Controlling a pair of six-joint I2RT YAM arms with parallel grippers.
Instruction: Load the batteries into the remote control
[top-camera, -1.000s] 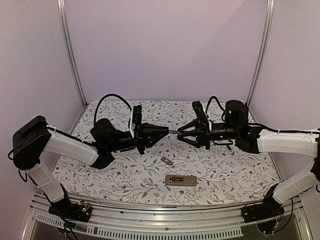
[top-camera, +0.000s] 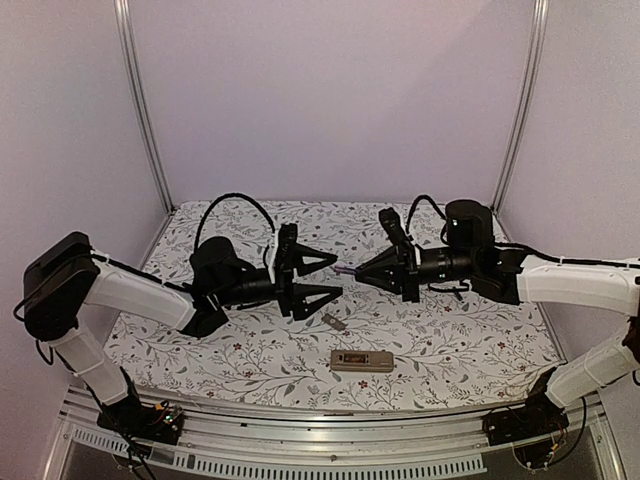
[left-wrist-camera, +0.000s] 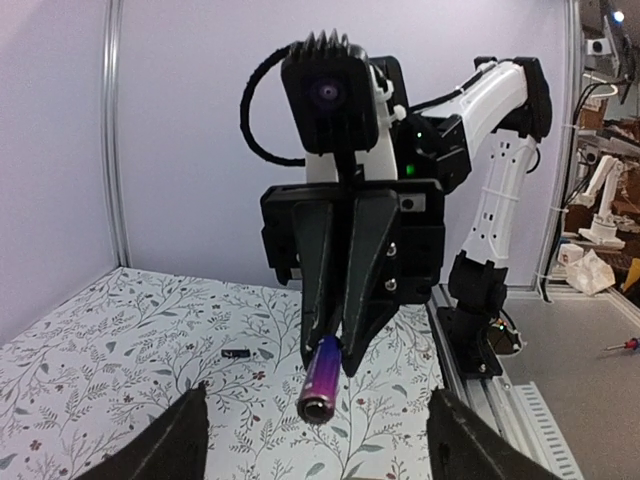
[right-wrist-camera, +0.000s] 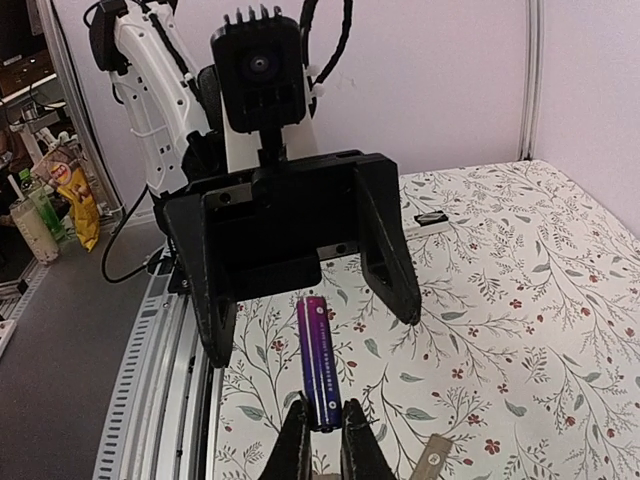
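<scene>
A purple battery (right-wrist-camera: 318, 362) is pinched at one end in my right gripper (top-camera: 358, 272), which is shut on it. Its free end points toward my left gripper (top-camera: 333, 276), as the left wrist view also shows with the battery (left-wrist-camera: 322, 382) sticking out from the right fingers (left-wrist-camera: 315, 262). My left gripper is open, its fingers (right-wrist-camera: 392, 262) spread on either side of the battery's free end without touching it. Below both grippers, the remote control (top-camera: 362, 361) lies on the table with its battery compartment facing up. Whether a battery sits inside it is too small to tell.
The remote's small cover (top-camera: 334, 322) lies flat on the patterned table between the grippers and the remote. A small dark object (left-wrist-camera: 236, 353) rests on the table behind the right arm. The table's front left and front right are clear.
One second ago the left gripper was shut on the battery and the right one open around its other end. The right has closed on it; the left has since opened and let go.
</scene>
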